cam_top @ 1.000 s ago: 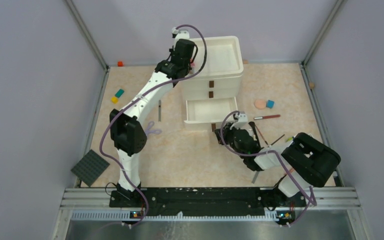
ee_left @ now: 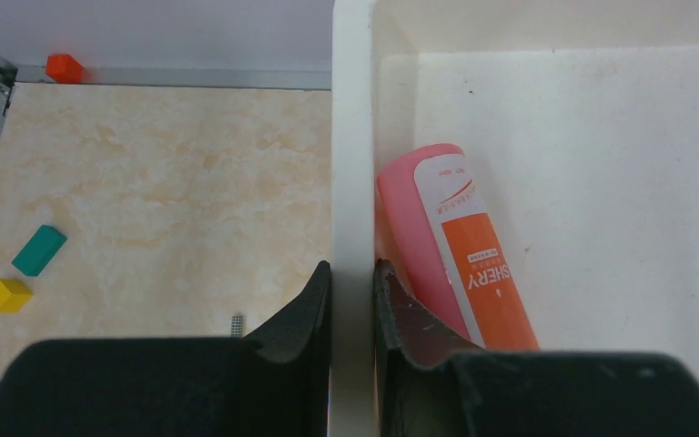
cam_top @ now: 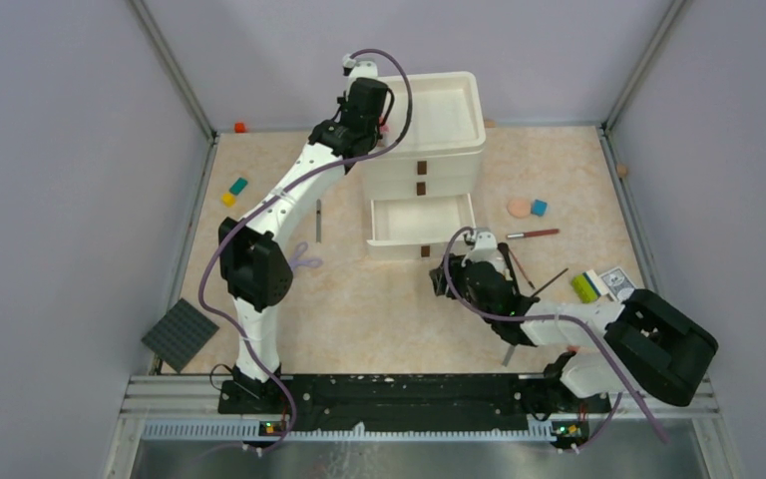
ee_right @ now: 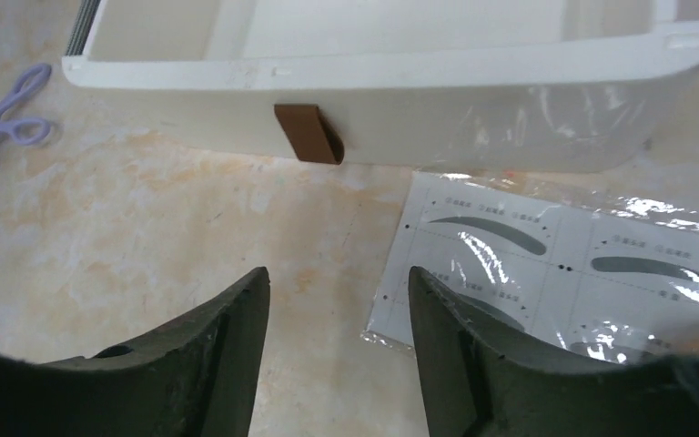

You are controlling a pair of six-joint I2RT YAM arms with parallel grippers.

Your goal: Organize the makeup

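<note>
A white drawer organizer (cam_top: 439,110) has its bottom drawer (cam_top: 419,242) pulled out, empty where visible. My left gripper is closed around the top box's white left wall, just left of a pink bottle (ee_left: 419,228) with an orange label lying inside. My right gripper stands open in front of the drawer's brown tab (ee_right: 305,132), nothing between its fingers. A plastic-sleeved eyebrow stencil sheet (ee_right: 546,273) lies beside it. Brushes (cam_top: 534,234) lie at the right.
Purple scissors (ee_right: 0,127) lie left of the drawer. A peach round puff (cam_top: 520,208), a blue cube (cam_top: 539,208) and small blocks (ee_left: 39,251) lie around the organizer. The front middle of the table is fairly clear.
My right arm has shifted right, its elbow most, and its wrist has moved slightly. The left arm and the drawers have stayed still.
</note>
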